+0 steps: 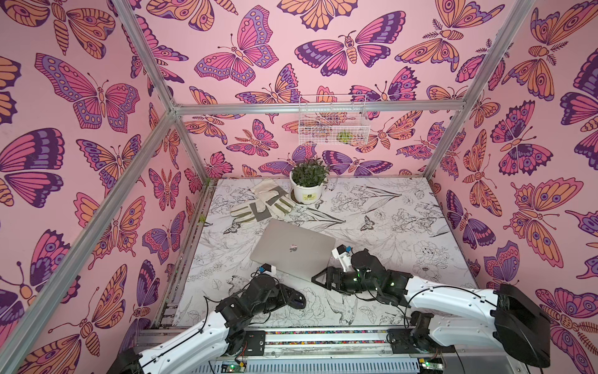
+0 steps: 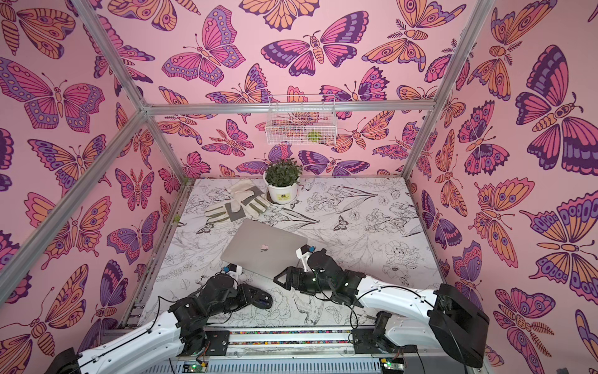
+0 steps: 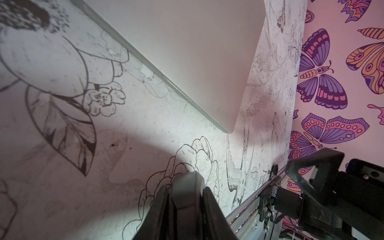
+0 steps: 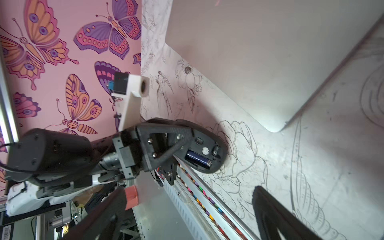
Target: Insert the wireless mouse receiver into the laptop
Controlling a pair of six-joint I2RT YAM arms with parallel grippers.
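The closed grey laptop (image 1: 280, 243) lies mid-table, its lid upward. My left gripper (image 1: 280, 299) is shut on the black mouse (image 1: 297, 300) at the front left, below the laptop. In the right wrist view the mouse's underside (image 4: 208, 148) faces up, showing a battery in its open compartment; I cannot tell where the receiver is. My right gripper (image 1: 322, 278) stands open beside the laptop's front right corner, to the right of the mouse.
Work gloves (image 1: 249, 212) and a white plant pot (image 1: 306, 193) stand or lie at the back. A wire basket (image 1: 333, 134) hangs on the back wall. The right part of the table is clear.
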